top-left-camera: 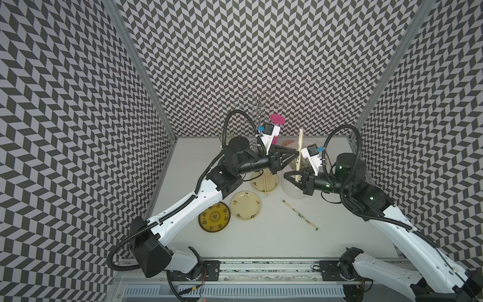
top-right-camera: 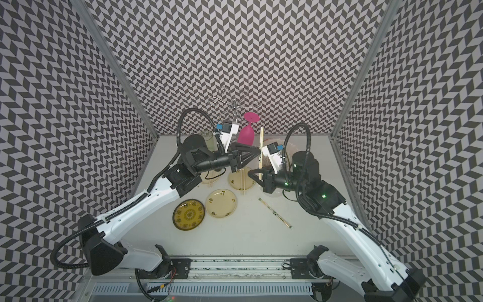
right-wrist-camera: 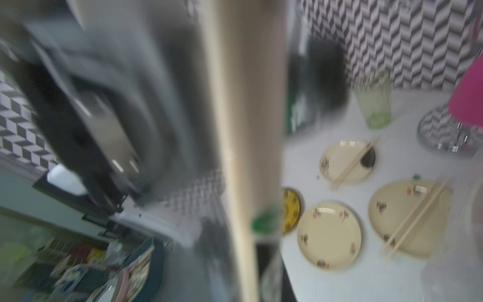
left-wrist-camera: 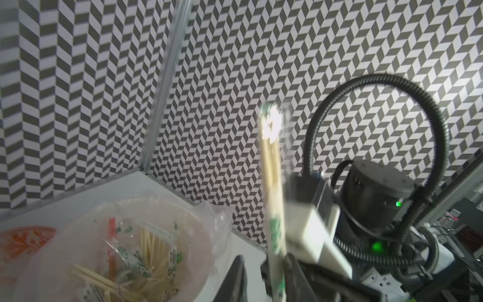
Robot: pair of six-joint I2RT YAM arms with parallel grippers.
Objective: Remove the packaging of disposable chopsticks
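A pair of wrapped chopsticks stands upright between the grippers, its wrapper clearest in the left wrist view. My right gripper is shut on its lower part. Just left of the chopsticks, higher up, my left gripper is part open, its fingers beside the chopsticks; the close views are blurred. Another wrapped pair lies on the table at front right. Bare chopsticks lie across a cream plate.
Behind the right gripper stands a bag-lined container of chopsticks. An empty cream plate and a yellow plate lie at front left. A pink goblet hangs upside down on a metal rack and a green glass stands at the back.
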